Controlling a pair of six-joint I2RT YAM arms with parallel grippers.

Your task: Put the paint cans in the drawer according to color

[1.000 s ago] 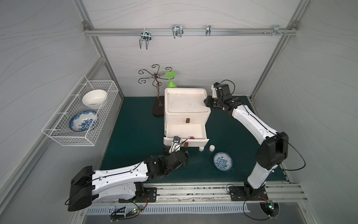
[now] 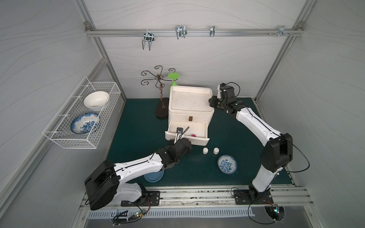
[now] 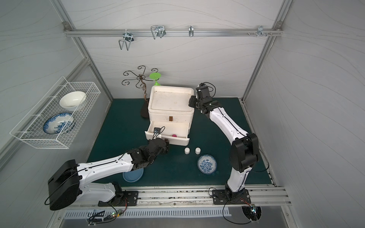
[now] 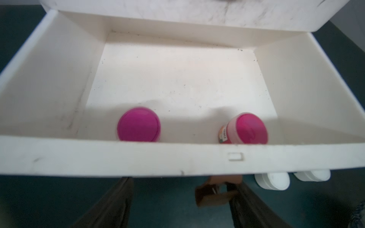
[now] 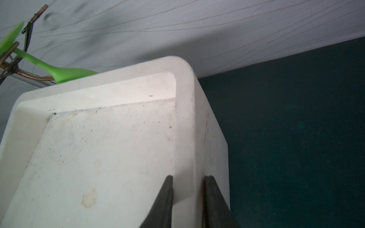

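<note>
A lower drawer of the white cabinet is pulled out. A purple-lidded paint can stands at its left, and a pink-lidded can leans to the right of it. Two white-lidded cans are on the table in front of the drawer. My left gripper is open just outside the drawer front, its fingers apart, with the brown handle close by the right finger. The cabinet's right top rim is pinched by my right gripper, shut on it.
A blue-patterned bowl stands right of the white cans. A blue dish is partly under the left arm. Left of the cabinet is a metal stand, and behind the cabinet is a green object. Free table lies right of the cabinet.
The cabinet has shifted back from its place one second ago. The right gripper shifted slightly.
</note>
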